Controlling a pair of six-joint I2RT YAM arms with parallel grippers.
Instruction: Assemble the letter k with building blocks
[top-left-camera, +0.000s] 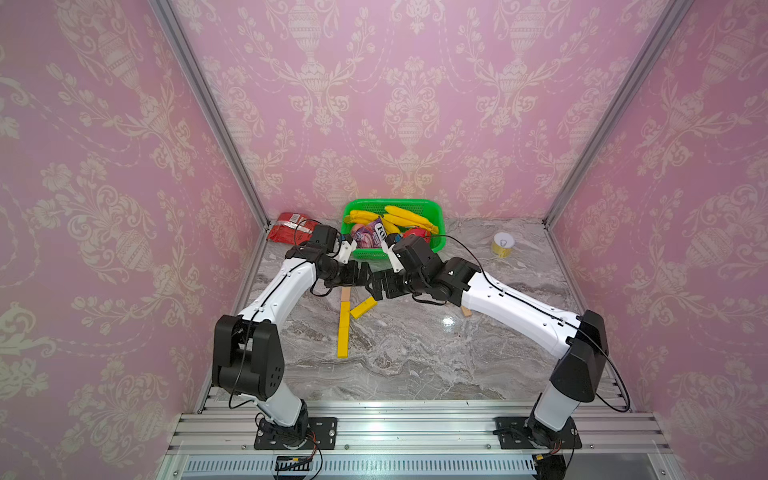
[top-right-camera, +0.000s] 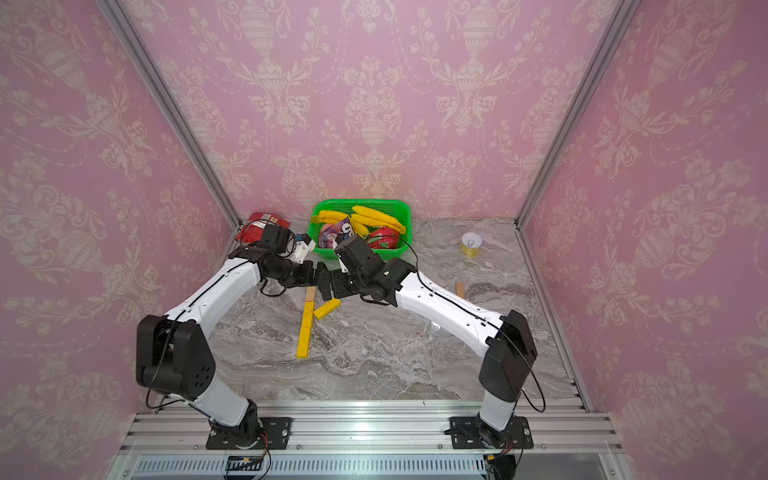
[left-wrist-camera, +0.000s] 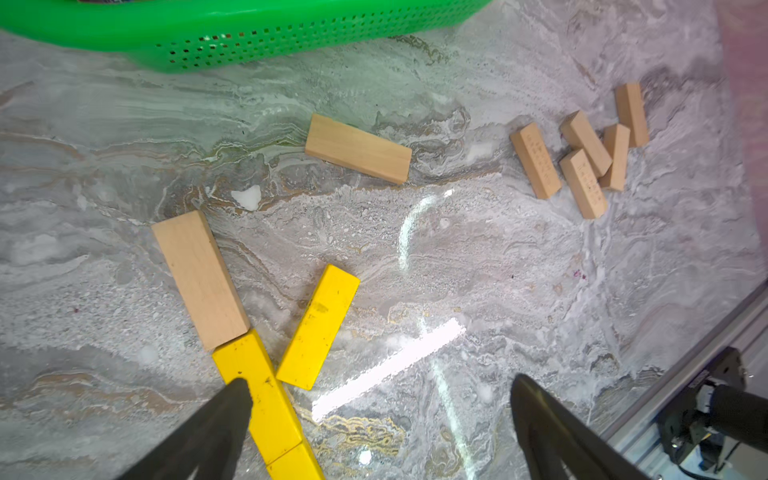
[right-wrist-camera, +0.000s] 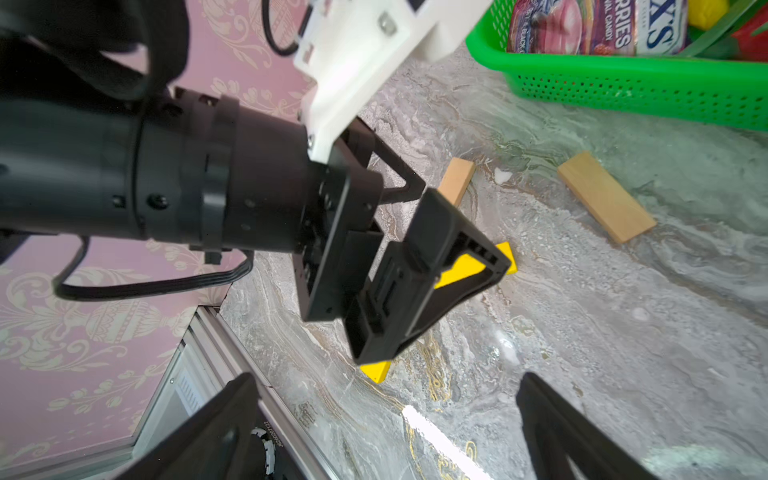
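Note:
Yellow blocks (top-left-camera: 343, 332) and a wooden block (left-wrist-camera: 201, 280) lie end to end in one straight line. Beside its upper part, a separate yellow block (left-wrist-camera: 319, 326) slants up and to the right, its lower corner touching the line. Another wooden block (left-wrist-camera: 359, 149) rests alone below the basket. Several loose wooden blocks (left-wrist-camera: 585, 183) lie in a cluster on the right. My left gripper is open above the table near the line, nothing between its fingers. My right gripper is also open and empty, close to the left one.
A green basket (left-wrist-camera: 304, 36) with toy fruit and a candy pack stands at the back. A red bag (top-right-camera: 261, 227) is back left, a small can (top-left-camera: 502, 245) back right. The two grippers nearly meet in the top views. The front of the table is clear.

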